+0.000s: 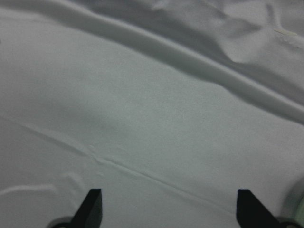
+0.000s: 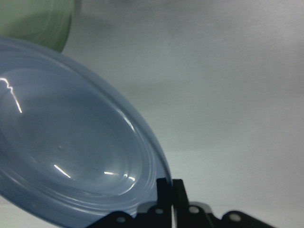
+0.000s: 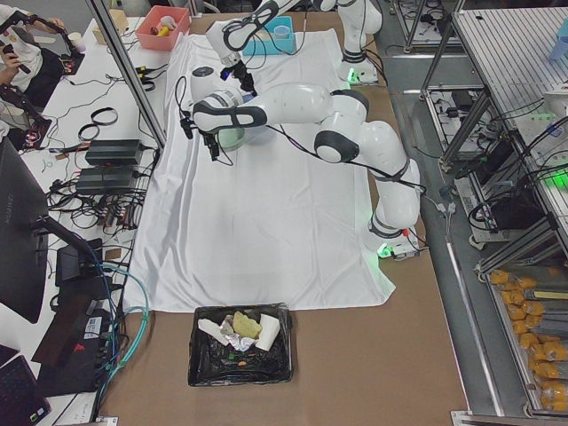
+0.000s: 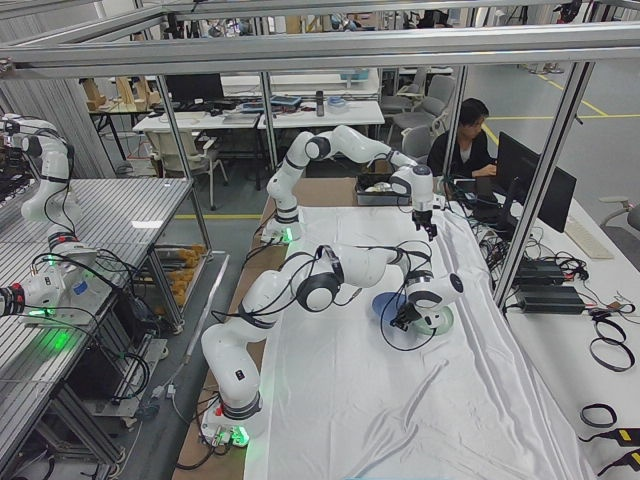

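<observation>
My left gripper [image 3: 213, 151] [image 4: 425, 228] is open above the white cloth, its fingertips [image 1: 95, 204] apart with nothing between. The blue plate [image 2: 71, 133] [image 4: 388, 305] is tilted in the right wrist view, its rim between the fingers of my right gripper, which is shut on it. The green plate [image 2: 33, 19] [image 4: 438, 325] lies beside it, largely hidden behind the arms in the camera left view.
A black tray [image 3: 204, 364] with crumpled items stands beyond the cloth [image 3: 248, 240]. A red bin [image 3: 177, 19] and a blue bin [image 3: 280, 27] are at the far end. The cloth's end nearest the black tray is clear.
</observation>
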